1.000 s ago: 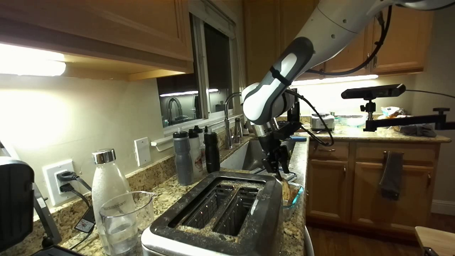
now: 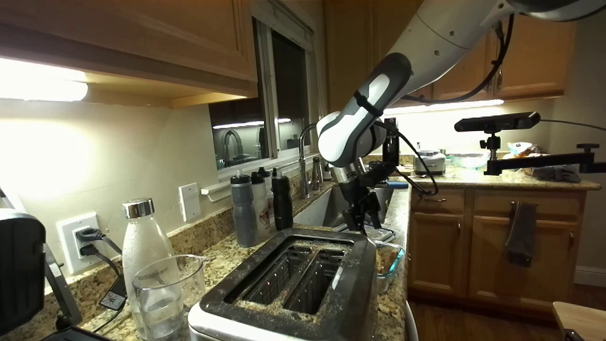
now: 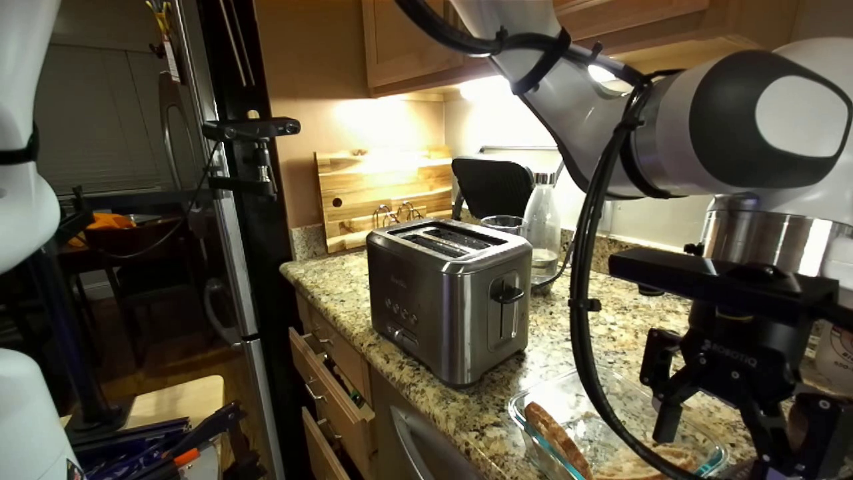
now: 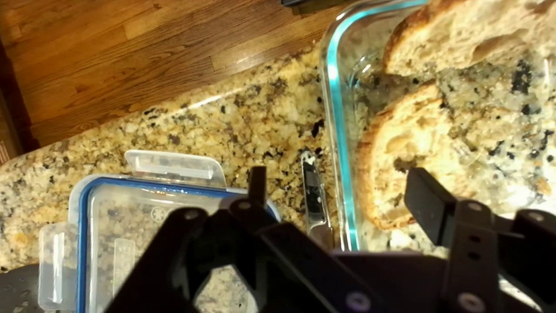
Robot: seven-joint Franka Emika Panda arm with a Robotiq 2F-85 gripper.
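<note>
Two slices of bread are in a glass dish [image 4: 341, 130] on the counter. The upper slice [image 4: 469, 39] is cut off by the edge of the wrist view; the lower slice [image 4: 401, 156] lies near the dish wall. In exterior view 2, one slice [image 3: 556, 436] leans at the dish's near side. My gripper is open above the dish edge, one finger over the lower slice and the other over the counter side, with no bread gripped. A steel toaster [image 3: 436, 296] stands beside the dish, its slots [image 2: 292, 275] looking empty.
A clear blue-edged lid [image 4: 151, 182] and a knife-like utensil [image 4: 314, 193] lie beside the dish. Past the toaster stand a glass bottle [image 2: 147, 244] and a measuring cup [image 2: 170, 295]. Several drink bottles line the wall by the sink.
In exterior view 1, my gripper has shifted slightly left, away from the dish. The bread that stood up close under the fingers now shows lower in the dish.
</note>
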